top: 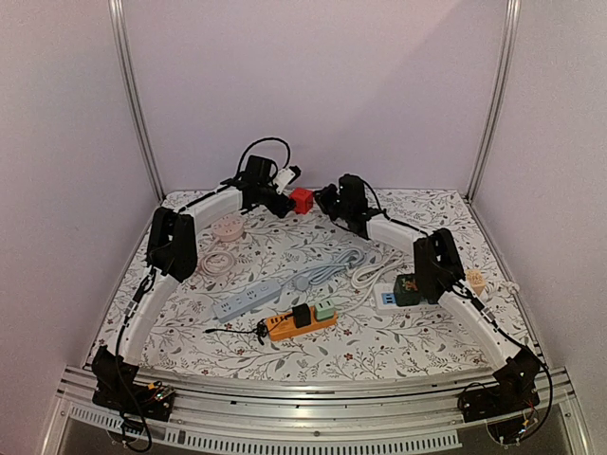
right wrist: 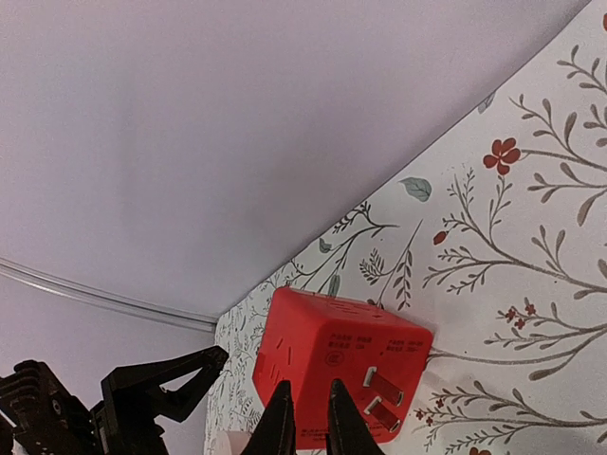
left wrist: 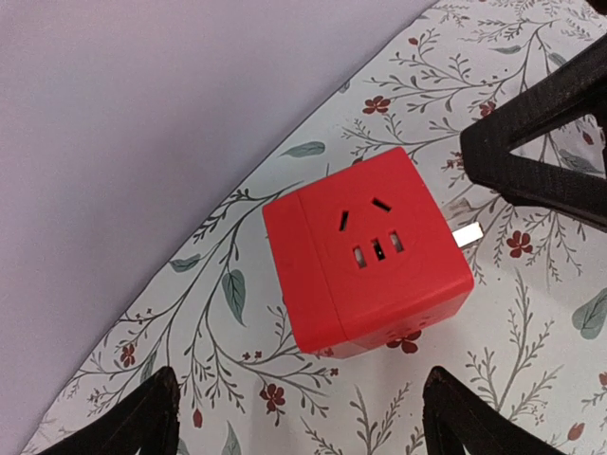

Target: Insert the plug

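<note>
A red cube-shaped plug (top: 302, 200) is at the back of the table, between the two grippers. Socket slots mark the face of the red plug (left wrist: 370, 251) seen in the left wrist view; metal prongs (right wrist: 384, 398) stick out of another side in the right wrist view. My left gripper is open, its fingers apart and short of the plug, with nothing between them. From the other side, my right gripper has its fingertips close together in front of the plug's prong side. No object shows between them; whether they touch the plug is unclear.
Nearer the front lie a grey power strip (top: 248, 300) and an orange strip (top: 300, 322) bearing black and pale green plugs. Coiled cables (top: 334, 267) fill the middle. A dark green block (top: 407, 290) is by the right arm. The back wall is close behind the red plug.
</note>
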